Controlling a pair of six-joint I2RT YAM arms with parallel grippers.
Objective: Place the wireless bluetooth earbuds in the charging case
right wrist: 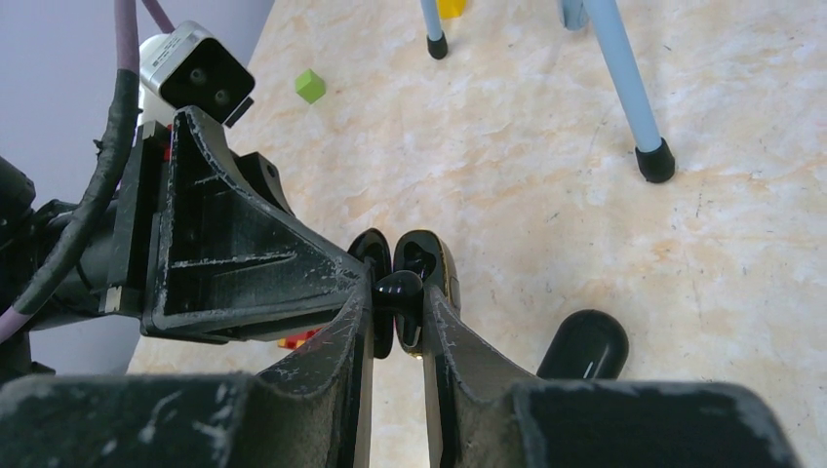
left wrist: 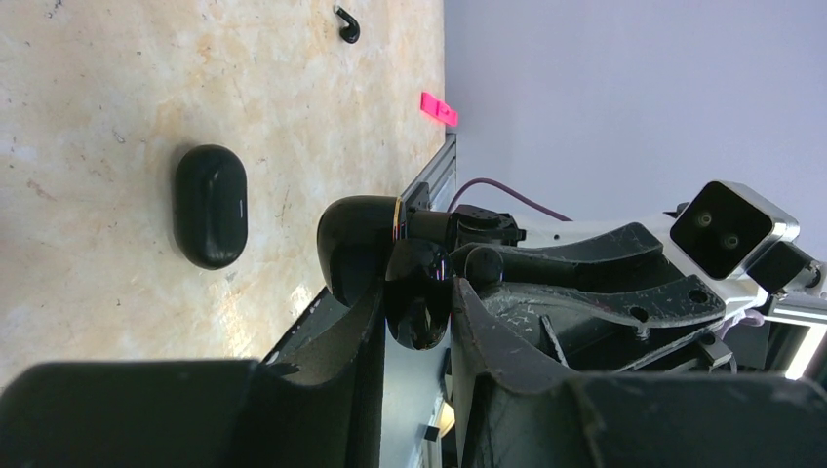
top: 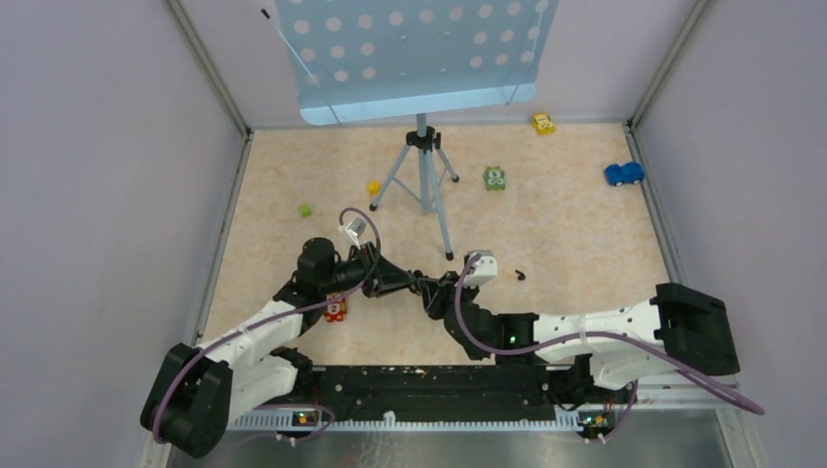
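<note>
In the left wrist view, my left gripper is shut on the open black charging case (left wrist: 353, 244), which has a gold edge. The right wrist view shows that case (right wrist: 435, 261) with its two halves spread apart. Shut on a small black earbud (right wrist: 398, 287), my right gripper holds it right at the case's opening; whether the earbud sits inside a slot cannot be told. From above, both grippers meet near the table's middle. Another black earbud (top: 520, 275) lies loose on the table, also visible in the left wrist view.
A closed black pill-shaped box (left wrist: 211, 207) rests on the table beneath the grippers. Behind them stands a light-blue tripod (top: 425, 180). A red block (top: 335, 309) lies close to the left arm, and a green cube (top: 305, 210) farther off. The right side of the table is mostly clear.
</note>
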